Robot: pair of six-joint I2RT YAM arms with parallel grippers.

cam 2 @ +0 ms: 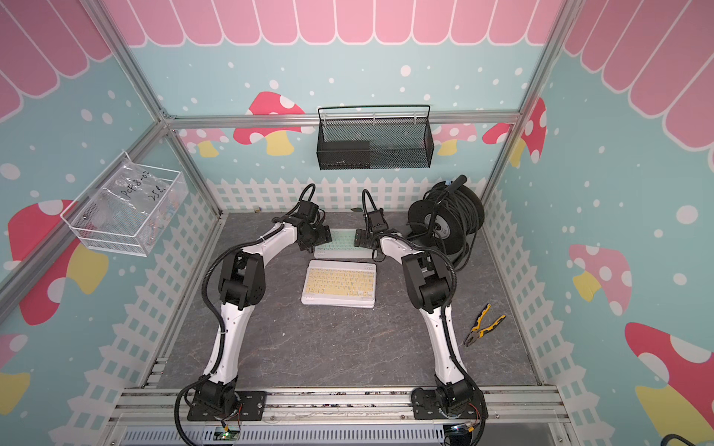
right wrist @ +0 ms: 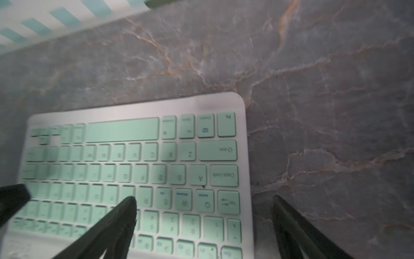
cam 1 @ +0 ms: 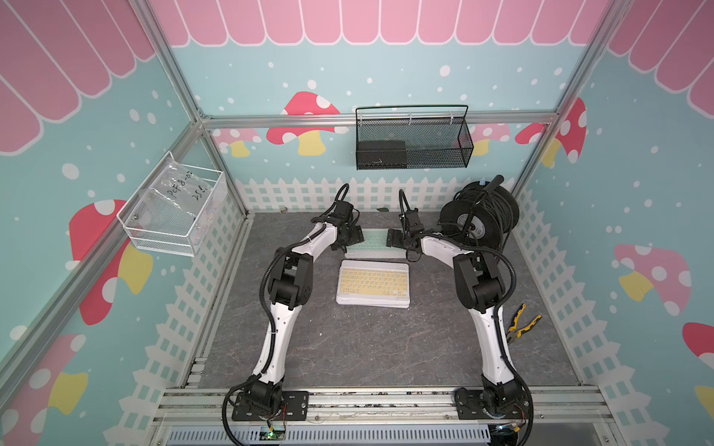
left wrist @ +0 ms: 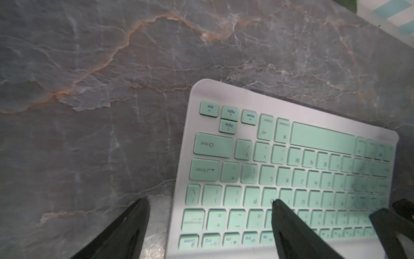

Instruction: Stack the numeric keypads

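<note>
A white keypad with mint-green keys (cam 1: pixel 375 243) lies flat on the grey table, behind a white keypad with yellow keys (cam 1: pixel 373 282). More than one white edge shows along the yellow one's front, so another may lie underneath. My left gripper stands open over the green keypad's left end, one finger (left wrist: pixel 129 226) outside the side edge and the other above the keys. At the opposite end, my right gripper is open too, its fingers (right wrist: pixel 286 224) straddling that side edge. Neither grips anything; finger height above the keypad is hard to tell.
A black cable reel (cam 1: pixel 479 215) stands at the back right, close to the right arm. Yellow-handled pliers (cam 1: pixel 524 322) lie on the right. A black mesh basket (cam 1: pixel 438 141) hangs on the back wall. The front table area is bare.
</note>
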